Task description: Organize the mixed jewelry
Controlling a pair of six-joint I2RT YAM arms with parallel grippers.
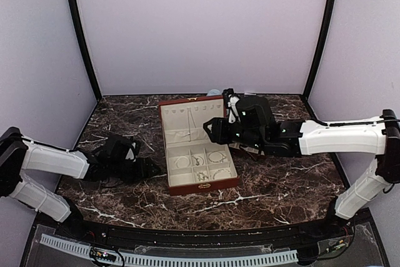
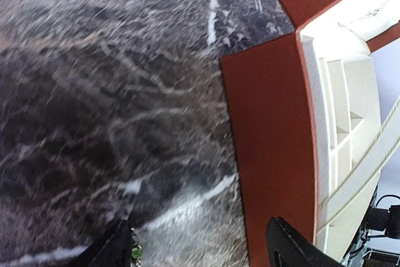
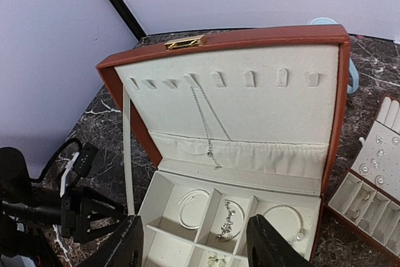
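Observation:
The open red-brown jewelry box [image 1: 204,186] has a cream lining, with a thin necklace [image 3: 204,120] hanging from one of its lid hooks. Bracelets lie in its compartments: a plain ring-shaped one [image 3: 182,214], a charm one [image 3: 228,217] and a beaded one [image 3: 300,229] in the back row, more in front. My left gripper is open, low beside the box's left wall. A small green-and-silver piece [image 2: 136,252] shows at its left fingertip, partly hidden. Above the box, at the lid's right side, my right gripper stands open and empty.
A smaller tray [image 3: 372,192] with rings and slots stands right of the box, mostly behind the right arm from above. A pale blue object [image 3: 353,76] is behind the lid. Marble tabletop [image 1: 275,186] at front right is clear.

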